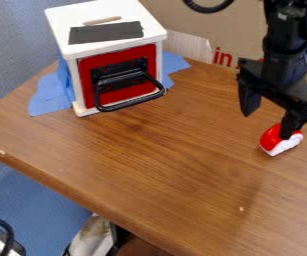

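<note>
My black gripper [272,116] stands open at the right of the camera view, its fingers spread wide. The right finger reaches down over a red and white object [279,144] on the wooden table, partly covering it; whether it touches cannot be told.
A white and red toy oven [150,57] with a red door and black handle stands at the back left on a blue cloth [50,94]. A cardboard box [209,32] is behind. The middle and front of the table [129,170] are clear.
</note>
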